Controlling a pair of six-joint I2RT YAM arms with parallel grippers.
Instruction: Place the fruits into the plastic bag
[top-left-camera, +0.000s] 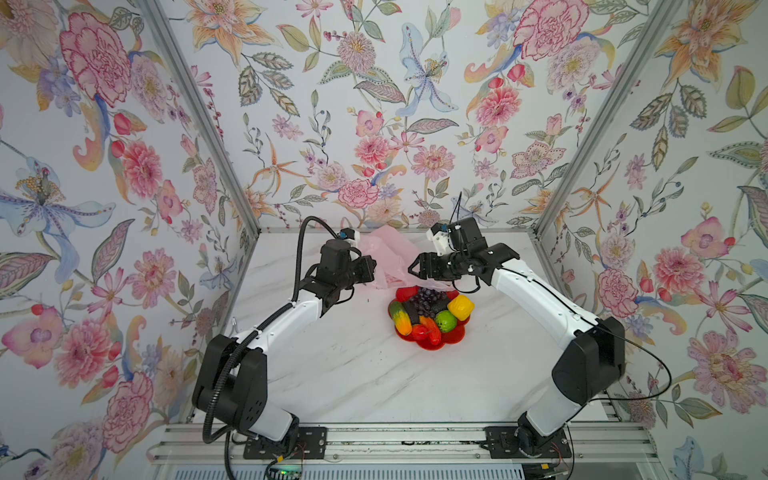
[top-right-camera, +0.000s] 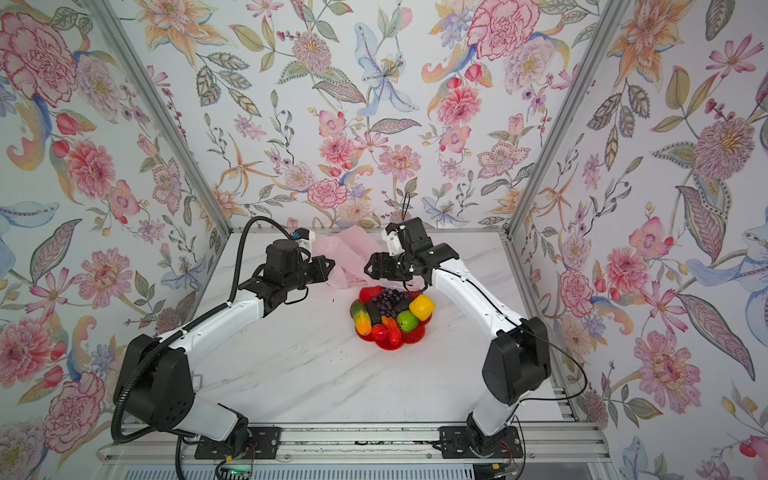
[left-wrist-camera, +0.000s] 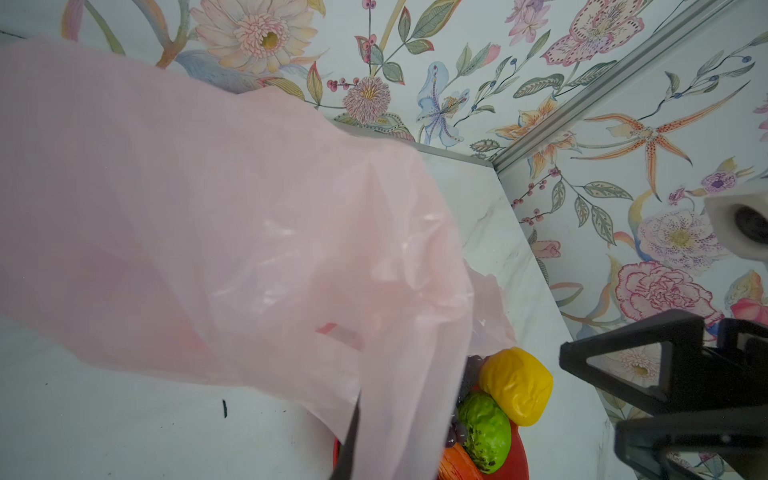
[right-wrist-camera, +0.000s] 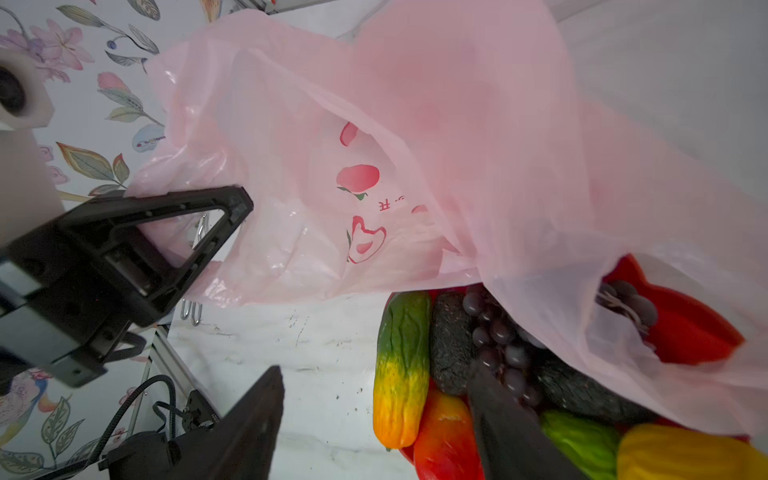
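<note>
A pink plastic bag (left-wrist-camera: 200, 208) lies at the back, partly draped over a red bowl (top-right-camera: 390, 344) of fruit: yellow pepper (top-left-camera: 461, 307), green fruit (top-left-camera: 445, 321), papaya (right-wrist-camera: 401, 360), grapes (top-left-camera: 430, 301), avocados and red-orange pieces. My left gripper (top-left-camera: 366, 269) is at the bag's left part; in the right wrist view its fingers meet the pink film, but whether film is between them is hard to tell. My right gripper (top-left-camera: 423, 265) stands open above the bag, just behind the bowl, its fingertips dark at the bottom of the right wrist view.
The white marble table (top-left-camera: 320, 368) is clear in front and at both sides. Floral walls enclose the back and sides, with metal rails along the table's edges.
</note>
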